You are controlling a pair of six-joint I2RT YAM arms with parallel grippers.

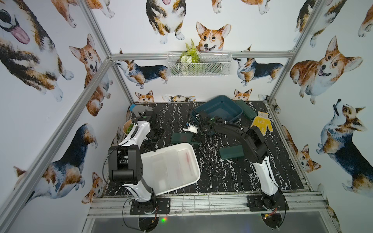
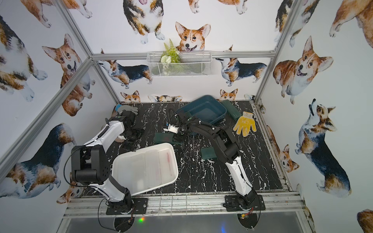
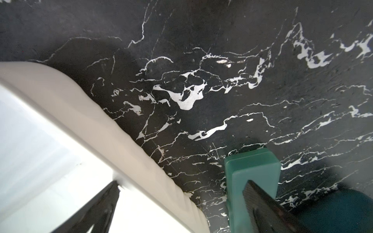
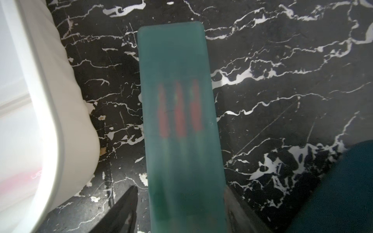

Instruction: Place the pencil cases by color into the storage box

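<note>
A translucent green pencil case (image 4: 178, 124) with reddish shapes inside lies on the table beside the white box (image 4: 46, 128). My right gripper is open low over it, with fingers on either side of the case in view; contact cannot be told. Another green case (image 1: 231, 152) lies nearer the front, partly behind the right arm. A third (image 1: 246, 109) rests beside the dark blue box (image 1: 222, 106) at the back. My left gripper stands open, empty, near the white box's rim. A pinkish item (image 4: 19, 180) shows inside that box.
A yellow glove (image 1: 263, 123) lies at the right and a grey glove (image 2: 128, 109) at the back left. The potted plant (image 1: 128, 126) is partly hidden by the left arm. My right arm reaches over the table in front of the blue box.
</note>
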